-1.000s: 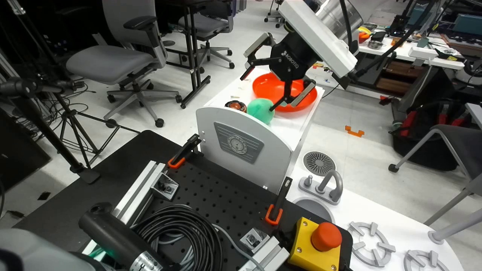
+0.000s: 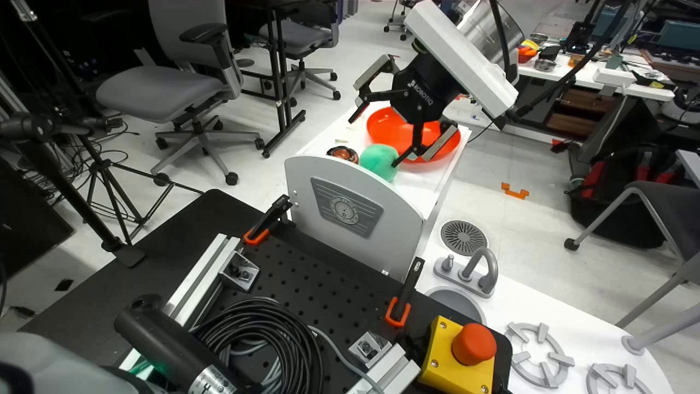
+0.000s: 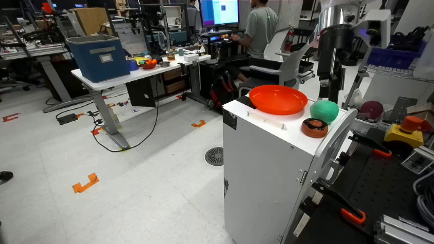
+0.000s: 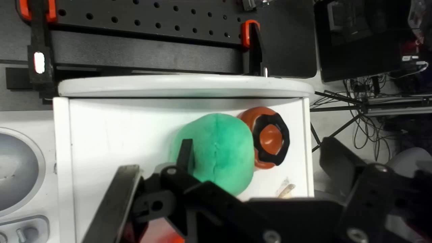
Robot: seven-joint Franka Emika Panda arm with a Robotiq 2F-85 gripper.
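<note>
A green, soft-looking round object [image 4: 218, 150] sits on the white top of a play cabinet [image 3: 299, 124], against an orange-brown round object [image 3: 314, 127] with a black ring on it. An orange-red bowl [image 3: 278, 99] stands at the cabinet's far end. My gripper [image 2: 374, 143] hangs over the cabinet top with its fingers wide apart and empty. In the wrist view, one fingertip [image 4: 185, 156] overlaps the left side of the green object, while the other finger [image 4: 339, 164] is out past the cabinet's right edge. Whether the fingertip touches the green object cannot be told.
A curved white panel [image 2: 354, 210] rises along the cabinet's near side. Two black clamps [image 2: 405, 292] stand at the black table's edge. A small pale strip [image 3: 266, 120] lies near the bowl. Bare cabinet top [image 4: 109, 133] shows left of the green object.
My gripper has sunk slightly towards the cabinet top, its fingers still apart. The green object, the orange-brown object and the bowl keep their places.
</note>
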